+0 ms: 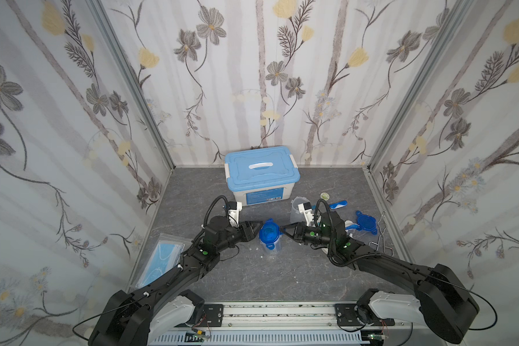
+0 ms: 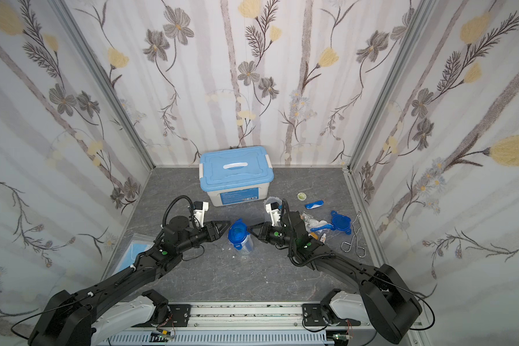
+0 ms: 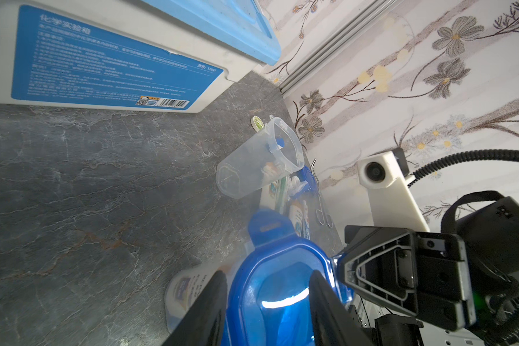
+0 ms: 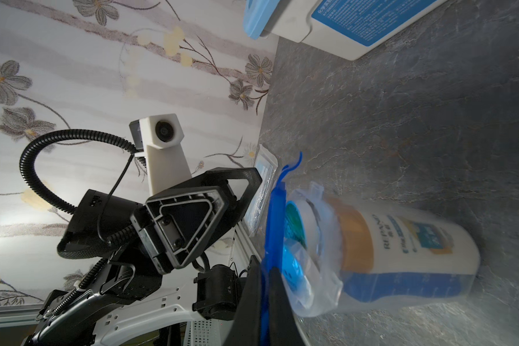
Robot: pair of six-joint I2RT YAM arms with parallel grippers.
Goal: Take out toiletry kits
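Note:
My right gripper [image 1: 285, 229] is shut on the edge of a thin blue lid [image 1: 269, 233], which appears edge-on in the right wrist view. A clear cup [image 2: 246, 246] is just below and beside the lid; inside are a bottle [image 4: 409, 233] with a tan-and-white label and some crinkled clear wrapping. On the lid's other side is my left gripper [image 1: 259, 224], its fingers parted. In the left wrist view its two dark fingers [image 3: 210, 314] overlap the lid; whether they touch it is unclear.
A blue-lidded storage box [image 1: 262, 167] stands at the back. Another clear cup [image 3: 262, 158] is upright behind the right arm. Small items, a second blue lid [image 2: 340, 222] and metal tongs [image 2: 354, 239] lie at right. A flat packet [image 1: 161, 262] lies at left.

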